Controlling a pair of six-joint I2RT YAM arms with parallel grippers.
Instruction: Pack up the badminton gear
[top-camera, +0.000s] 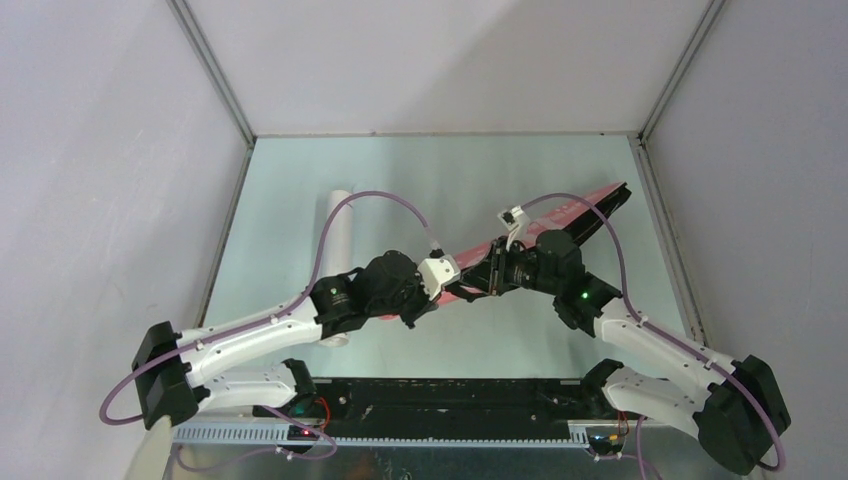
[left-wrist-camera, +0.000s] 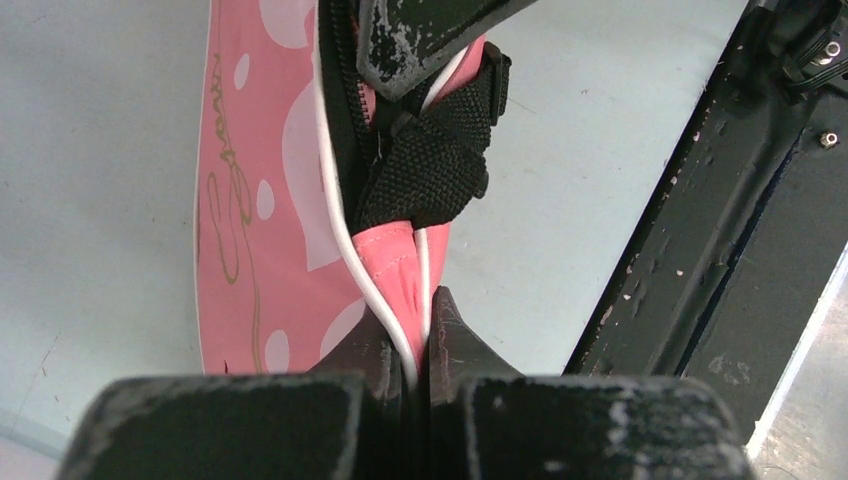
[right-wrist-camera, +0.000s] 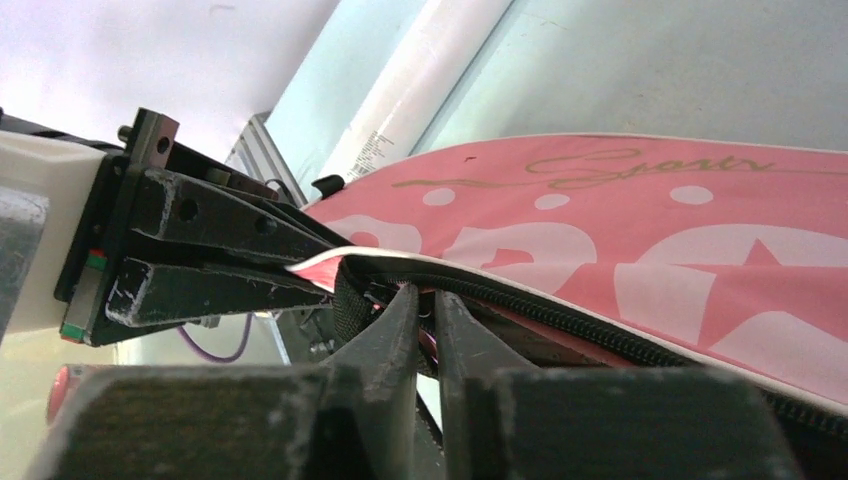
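Observation:
A pink racket bag (left-wrist-camera: 260, 250) with white piping, a black zip and a black strap (left-wrist-camera: 425, 170) lies diagonally across the table, partly hidden by the arms in the top view. My left gripper is shut on the bag's piped pink edge. My right gripper is at the zip close beside it, its fingertips nearly together around the dark zip end; whether they grip it is unclear. The bag's far end (top-camera: 600, 200) reaches toward the back right.
A white tube (top-camera: 338, 228) lies upright in the top view at the left, behind the left arm. The back of the table (top-camera: 420, 165) is clear; walls border both sides.

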